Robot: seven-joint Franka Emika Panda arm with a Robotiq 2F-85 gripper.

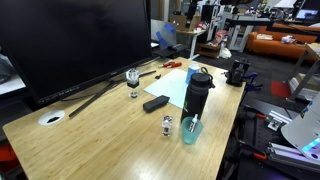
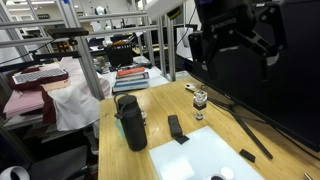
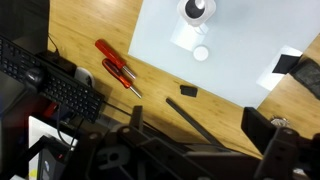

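My gripper is open, its dark fingers wide apart at the lower edge of the wrist view with nothing between them. In exterior view 2 the dark gripper (image 2: 238,45) hangs high above the table, clear of everything on it. Below it lies a white sheet (image 3: 160,35) bearing a white cup-like item (image 3: 197,10) and a small white disc (image 3: 201,53). Beside the sheet are red-handled screwdrivers (image 3: 118,68), a small black block (image 3: 188,90) and a dark bar (image 3: 195,118).
A black thermos (image 1: 198,98) stands near a green cup (image 1: 191,134) with something in it. Around them are a black case (image 1: 156,103), a small silvery item (image 1: 167,126) and a glass (image 1: 132,82). A large monitor (image 1: 80,45) lines the back. The table's left front is bare.
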